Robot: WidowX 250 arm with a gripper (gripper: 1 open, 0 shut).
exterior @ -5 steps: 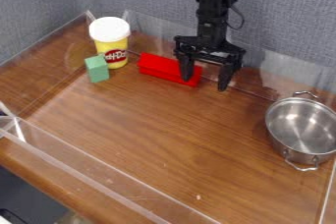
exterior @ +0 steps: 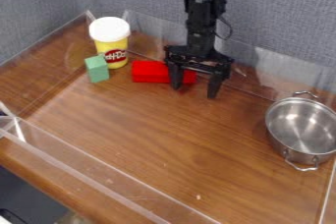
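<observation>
My black gripper (exterior: pixel 197 76) is low over the table at the back middle, at the right end of a red block (exterior: pixel 151 72) lying on the wood. The gripper hides that end, and whether its fingers are open or shut on it I cannot tell. A yellow tub with a white lid (exterior: pixel 110 47) and a small mint-green cube (exterior: pixel 96 69) stand to the left.
A steel pot (exterior: pixel 301 130) with handles is at the right. The wooden table (exterior: pixel 157 159) is clear in the middle and front, with transparent walls round its edges and a grey padded backdrop behind.
The gripper has come lower and slightly forward and left. The red block has swung to lie more level across the view and sits a little further left.
</observation>
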